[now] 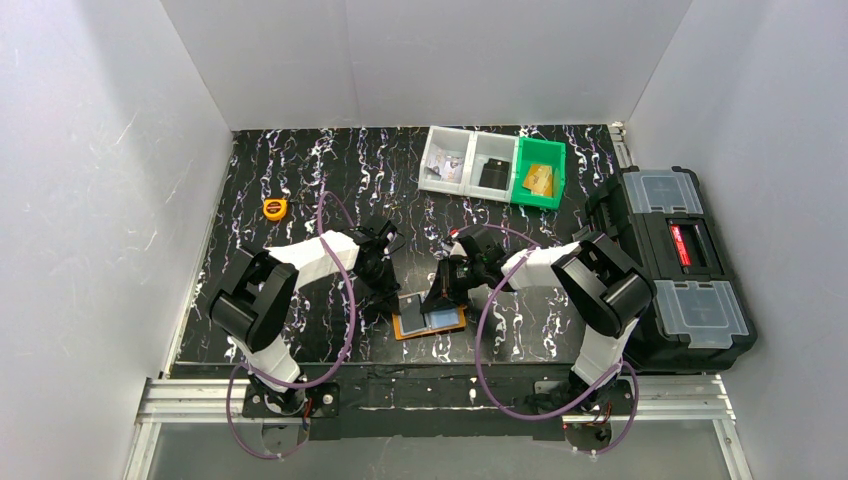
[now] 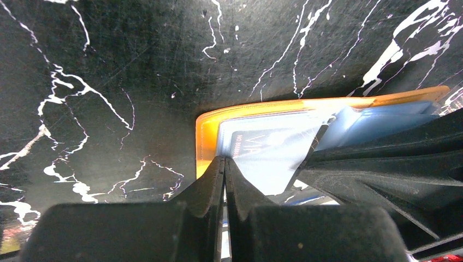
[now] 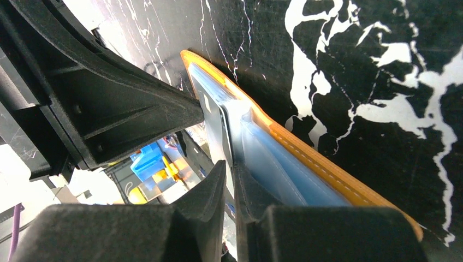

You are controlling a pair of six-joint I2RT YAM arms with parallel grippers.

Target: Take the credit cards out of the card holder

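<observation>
The card holder [image 1: 440, 329] lies open near the table's front, orange-edged with clear bluish sleeves. A grey-white card [image 2: 267, 147] is in its left sleeve, with faint print showing through the plastic. My left gripper is shut, its tips touching the sleeve's left edge. From the other side, my right gripper is shut with its tips against the card's dark edge [image 3: 225, 128], at the sleeve's opening. Whether a thin edge is caught between either pair of tips is hidden. Loose bluish sleeves [image 3: 289, 169] lie on the holder's right half.
A bin with white compartments [image 1: 443, 185] and a green one [image 1: 541, 204] stands at the back, holding small items. An orange tape measure [image 1: 275, 209] rests at the back left. A black toolbox [image 1: 690, 340] stands on the right. Table left of the holder is clear.
</observation>
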